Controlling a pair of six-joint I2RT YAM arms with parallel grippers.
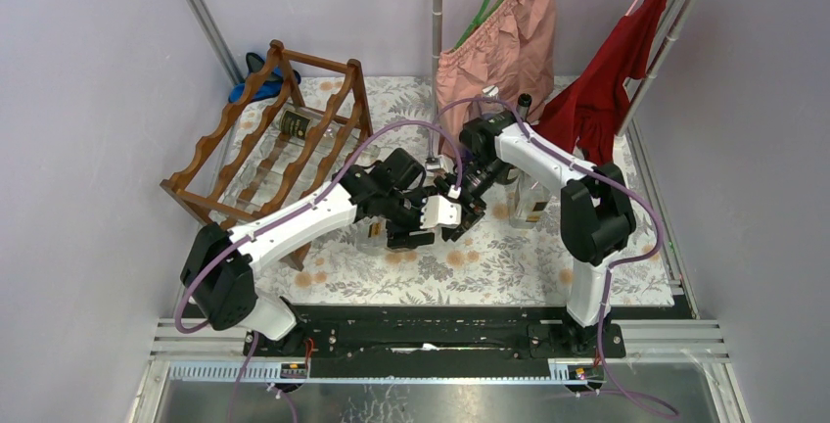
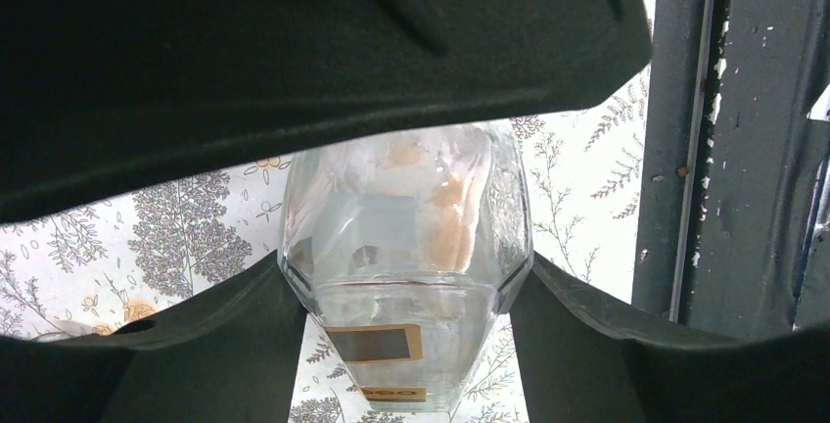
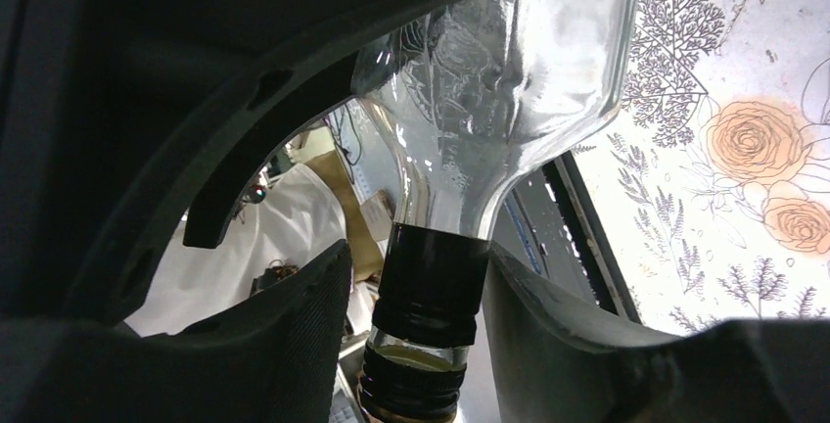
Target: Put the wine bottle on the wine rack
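Note:
A clear glass wine bottle is held between the arms. In the left wrist view its body (image 2: 401,212) fills the gap of my left gripper, which is shut on it. The right wrist view shows the slim neck and black cap sleeve (image 3: 431,281) between the fingers of my right gripper. Those fingers stand part open, with a narrow gap beside the neck on the left. From above, both grippers meet near the table's middle and hide most of the bottle. The wooden wine rack (image 1: 327,138) stands to the left, with a labelled bottle (image 1: 296,124) lying in it.
Another clear bottle (image 1: 529,203) stands right of the right gripper, with more bottles behind the right arm. A pink garment (image 1: 504,41) and a red cloth (image 1: 612,75) hang at the back. The patterned tabletop (image 1: 440,281) is clear in front.

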